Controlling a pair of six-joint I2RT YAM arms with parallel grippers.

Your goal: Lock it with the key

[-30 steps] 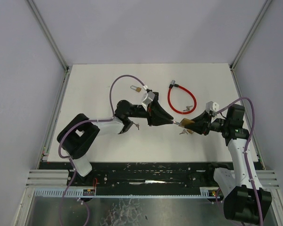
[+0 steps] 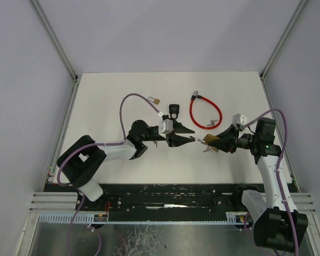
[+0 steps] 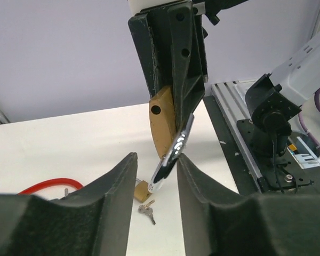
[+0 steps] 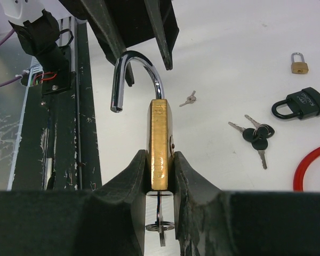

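A gold padlock (image 4: 159, 144) with a raised, swung-out silver shackle (image 4: 134, 58) is held by my right gripper (image 2: 215, 140), shut on its body. My left gripper (image 2: 194, 136) stands partly open just left of it. In the left wrist view the shackle (image 3: 177, 143) reaches toward the gap between the left fingers; contact cannot be told. Small keys lie on the table below. Beneath the held lock, a small brass padlock (image 3: 142, 191) and small keys (image 3: 147, 210) rest on the tabletop.
Farther back lie a black padlock (image 2: 174, 109), another brass padlock (image 2: 154, 100) and a red cable lock (image 2: 215, 105). Black-headed keys (image 4: 256, 133) sit beside the cable. The table's left side and front strip are clear.
The right gripper and padlock have barely moved.
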